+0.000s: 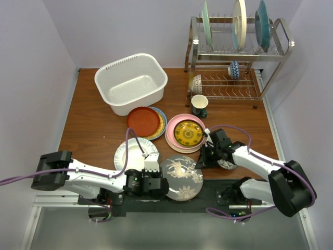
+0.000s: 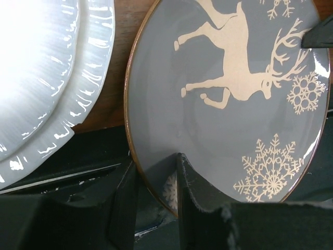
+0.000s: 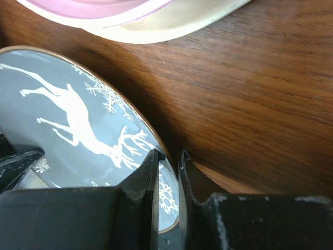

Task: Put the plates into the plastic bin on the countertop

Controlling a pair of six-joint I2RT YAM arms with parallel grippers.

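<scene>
The grey plate with a tan reindeer and snowflakes lies at the counter's front edge, between both grippers. In the left wrist view, my left gripper is open, its fingers on either side of the plate's rim. My right gripper is partly open at the opposite side; one finger is over the plate's face, the other past the rim. White plates sit left of the grey one, partly covered by the left arm. Above them are a red plate and a yellow plate on pink ones. The white plastic bin is empty.
A metal rack with upright plates stands at the back right. Close to its left leg is a cup. Bare wood shows at the counter's left; the right arm covers part of a patterned dish.
</scene>
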